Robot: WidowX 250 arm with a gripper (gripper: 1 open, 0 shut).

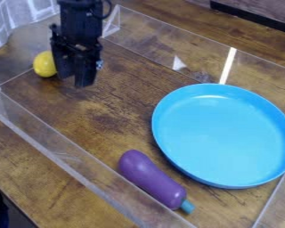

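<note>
The dark gripper [75, 62] hangs at the upper left, just right of a yellow object [45, 64] by the clear side wall. Its fingers point down; how far apart they stand is hard to make out, and so is anything between them.
A large blue plate [223, 134] takes up the right side. A purple eggplant-like object [151, 178] with a teal end lies at the bottom centre. Clear walls edge the wooden surface [92, 125]. The middle is free.
</note>
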